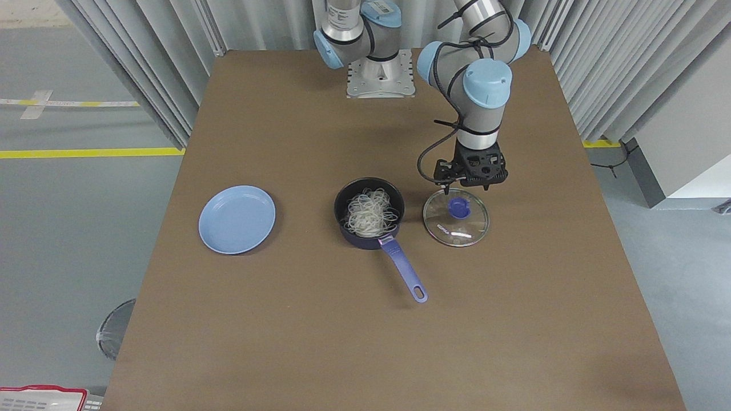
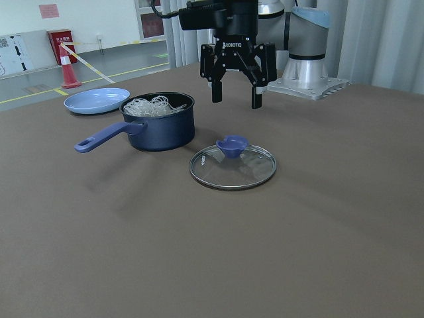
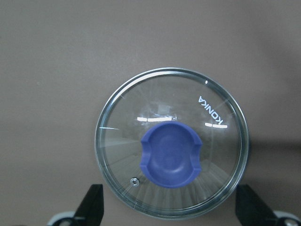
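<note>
My black gripper [image 2: 236, 93] stands open above a glass lid [image 3: 193, 188] with a blue knob [image 3: 170, 155], nothing between its fingers. In the wrist view the lid lies below and between the two fingertips, centred slightly right. Left of the lid in the front view sits a dark saucepan [image 1: 346, 233] with a long blue handle [image 1: 404, 267], holding white noodles [image 1: 370, 212]. A light blue plate [image 1: 236, 219] lies further left on the brown table [image 1: 377, 342].
My own arm [image 1: 380, 85] is mounted at the table's back edge. The front quarter of the table and the area between plate and pan are clear.
</note>
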